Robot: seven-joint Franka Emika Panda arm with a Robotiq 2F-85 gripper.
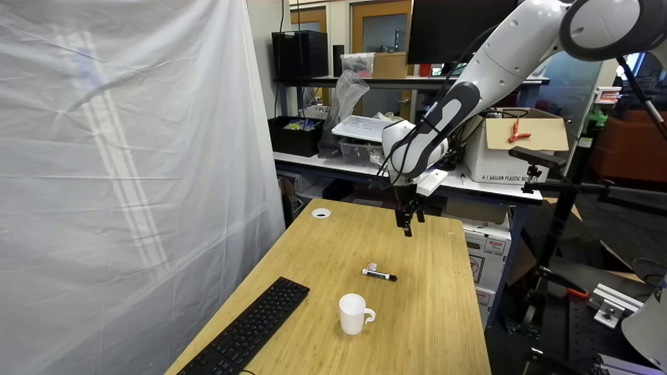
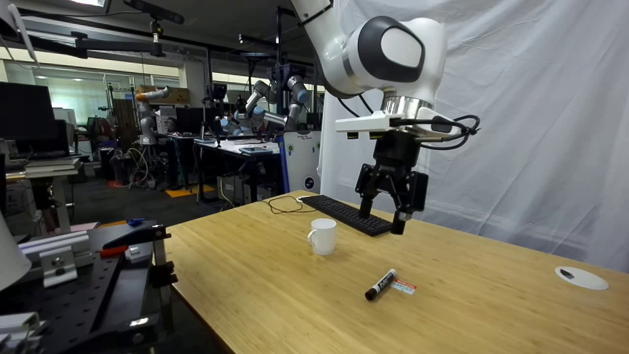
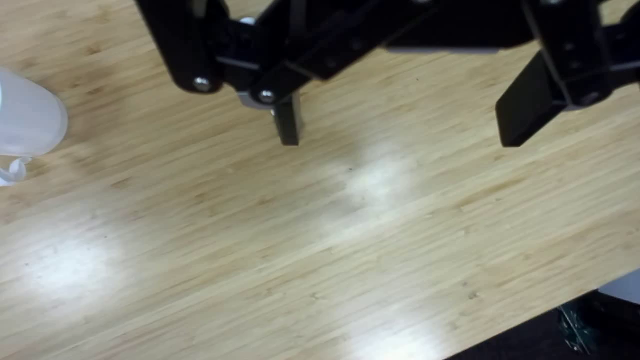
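Note:
With its fingers wide apart, my gripper stands open above bare wood, nothing between them. In exterior view 1 the gripper (image 1: 409, 226) hangs over the far part of the table, beyond the marker. A black-and-white marker (image 1: 379, 274) lies flat on the table, touching or close beside a small red-and-white label (image 2: 404, 286). Nearer that camera stands an upright white mug (image 1: 353, 313), its handle to the right. Part of the mug (image 3: 27, 117) enters the wrist view at the left edge. The marker is not in the wrist view.
A black keyboard (image 1: 250, 328) lies along the curtain side of the wooden table (image 1: 431, 312). A round white disc (image 1: 320, 213) sits at the table's far corner. Behind the table is a cluttered shelf (image 1: 312, 157). Much of the tabletop is clear.

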